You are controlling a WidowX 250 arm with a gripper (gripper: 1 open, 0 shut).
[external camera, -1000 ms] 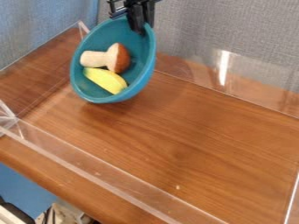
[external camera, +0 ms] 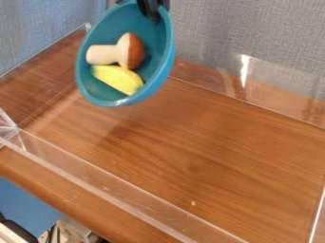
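My gripper is shut on the rim of a teal bowl, holding it raised and steeply tilted at the top left of the view. Inside the bowl lie a toy mushroom with a brown cap and pale stem, and a yellow banana below it. The gripper is mostly cut off by the top edge.
A wooden table surface fills most of the view, clear of objects, with clear plastic walls along its edges. A grey fabric backdrop stands behind; blue floor shows at the bottom left.
The bowl and gripper have moved upward and the bowl is tilted more steeply. The mushroom and banana have shifted with it, still inside.
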